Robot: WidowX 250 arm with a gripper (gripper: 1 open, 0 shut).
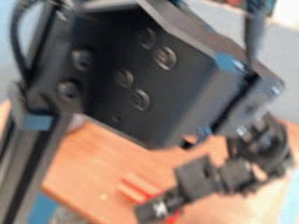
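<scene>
A large black bracket with several bolts (152, 74) fills the upper middle of the camera view, joined to a black rail (24, 166) on the left. Below it at the lower right, a blurred black jointed arm (233, 175) reaches down over an orange-brown tabletop (93, 175). Its end, possibly the gripper (158, 208), is too blurred to show whether it is open or shut. A red object (138, 188) lies on the table beside that end, partly hidden by it.
A blue area (41, 210) shows at the lower left beyond the table edge. Grey-white background appears at the top corners. The tabletop left of the red object looks mostly clear.
</scene>
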